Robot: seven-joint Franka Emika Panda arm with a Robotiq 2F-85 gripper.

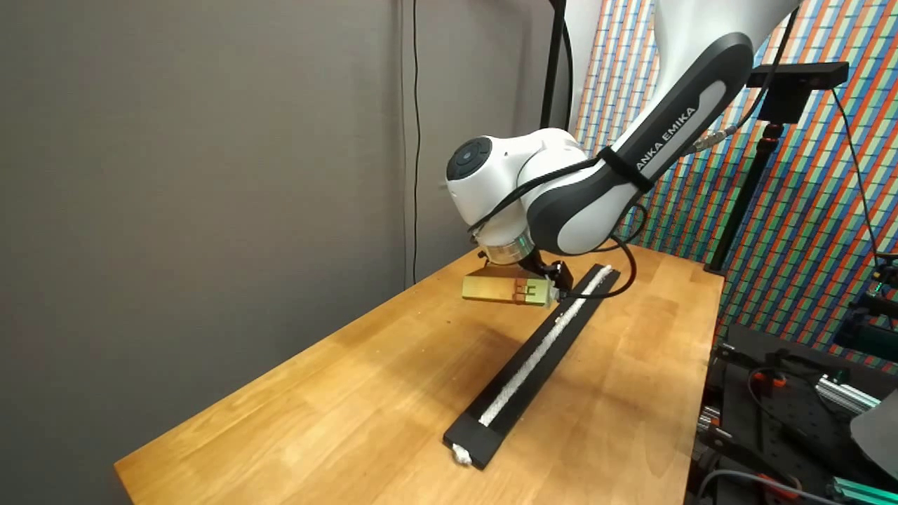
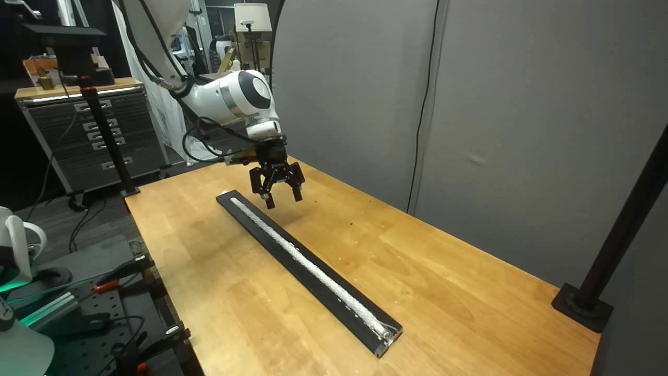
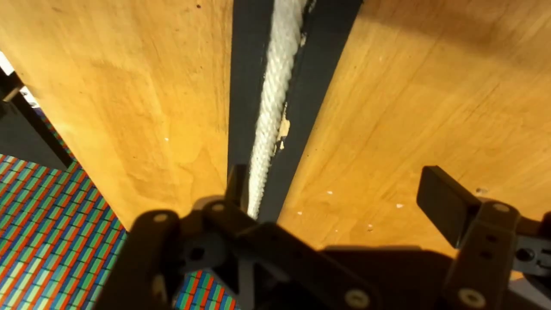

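Note:
A white twisted rope (image 2: pixel 307 263) lies lengthwise along a long black board (image 2: pixel 269 222) on the wooden table. One end of the rope (image 1: pixel 461 454) pokes out past the board's near end in exterior view 1. My gripper (image 2: pixel 283 201) hangs above the table near the board's far end, on the wall side in exterior view 2. Its two fingers stand wide apart, with nothing held. In the wrist view, the left finger (image 3: pixel 238 186) overlaps the rope and board, while the right finger (image 3: pixel 445 204) is over bare wood.
Bare wooden table (image 1: pixel 353 391) lies on both sides of the board, with small crumbs scattered on it. A grey wall panel (image 1: pixel 252 168) runs along one edge. A black stand (image 1: pixel 741 193) rises by the table's far corner.

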